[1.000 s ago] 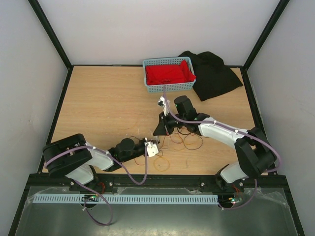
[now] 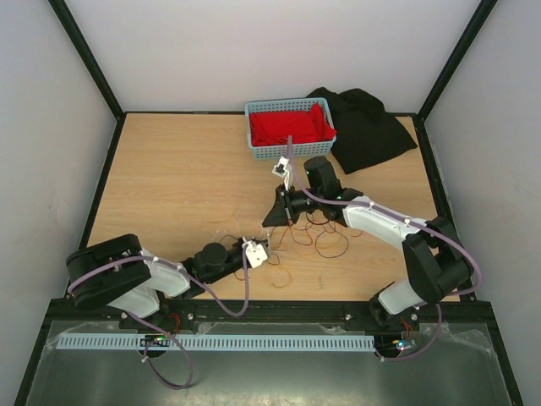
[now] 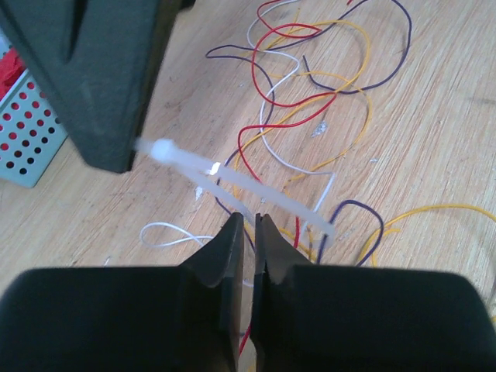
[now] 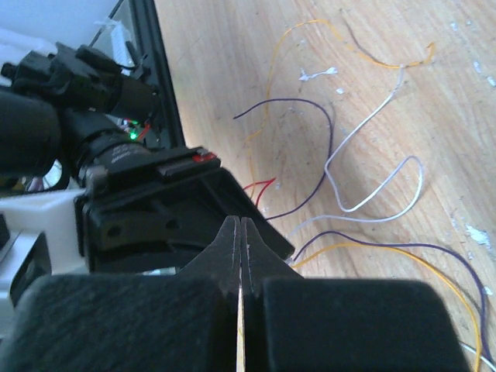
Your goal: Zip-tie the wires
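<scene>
Red, yellow, purple and white wires (image 3: pixel 333 93) lie loose in loops on the wooden table (image 2: pixel 169 169). In the left wrist view a white zip tie (image 3: pixel 271 195) is held up over them, one end by the dark finger above, the other near my left gripper's tips. My left gripper (image 2: pixel 260 244) is low at the lower middle of the top view; its fingertips look close together, and whether it grips the tie is unclear. My right gripper (image 2: pixel 269 222) is just above and beside it, shut, with nothing clearly visible between its tips in its own view (image 4: pixel 240 221).
A blue basket (image 2: pixel 289 150) with red cloth (image 2: pixel 283 127) stands at the back, beside a black cloth (image 2: pixel 372 131). The left side of the table is clear. Small white scraps (image 4: pixel 318 74) lie among the wires.
My right gripper has risen slightly and moved a little toward the back. My left arm has moved slightly, its wrist a little lower in the top view.
</scene>
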